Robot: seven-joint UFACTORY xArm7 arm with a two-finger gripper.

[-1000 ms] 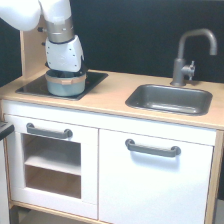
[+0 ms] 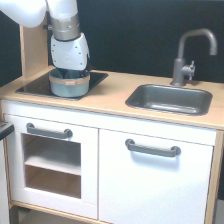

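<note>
A small grey-blue pot [image 2: 69,88] is at the black stovetop [image 2: 40,85] on the left of the toy kitchen counter. Directly over it, the white robot hand points down, its gripper [image 2: 70,73] at the pot's rim or just inside it. The fingers are too small and dark here to make out, so whether they touch or pinch the pot does not show. Nor can I see what the pot contains.
A metal sink [image 2: 170,98] with a grey faucet [image 2: 189,58] is set into the right of the wooden counter [image 2: 112,91]. Bare countertop lies between stove and sink. Below are an open-fronted cabinet [image 2: 53,160] and a closed white door [image 2: 150,180].
The robot hand and the pot both sit slightly further right than a second ago. Sink, faucet and cabinets look the same.
</note>
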